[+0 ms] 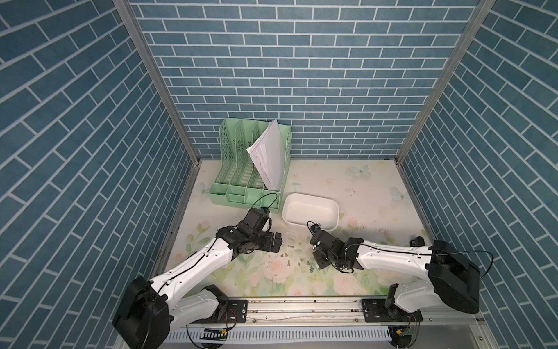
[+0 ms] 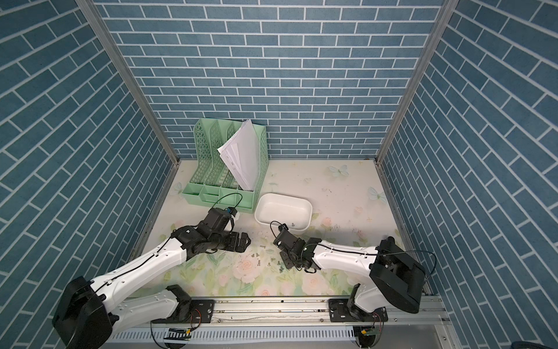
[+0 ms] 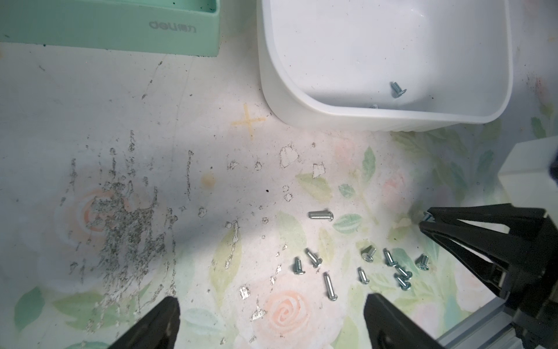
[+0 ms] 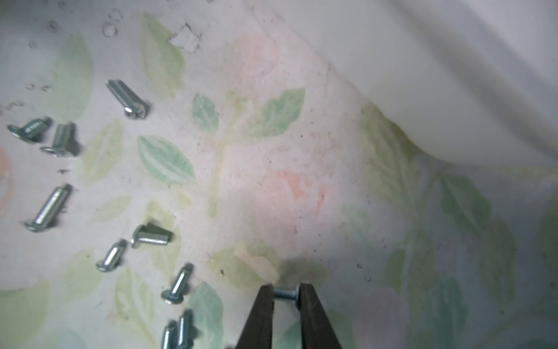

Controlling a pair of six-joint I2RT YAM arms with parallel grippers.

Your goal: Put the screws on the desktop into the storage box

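Several small silver screws (image 3: 320, 215) lie loose on the floral desktop in front of the white storage box (image 1: 311, 200); in the left wrist view screws (image 3: 397, 89) also rest inside the box. My right gripper is shut on a screw, held crosswise at its fingertips just outside the box's near right part, above the other screws. My left gripper hangs open over the left of the screws, nothing between its fingers.
A green file organizer (image 1: 232, 192) with white papers stands at the back left, beside the box. Tiled walls enclose the desk. The back right of the desktop is clear.
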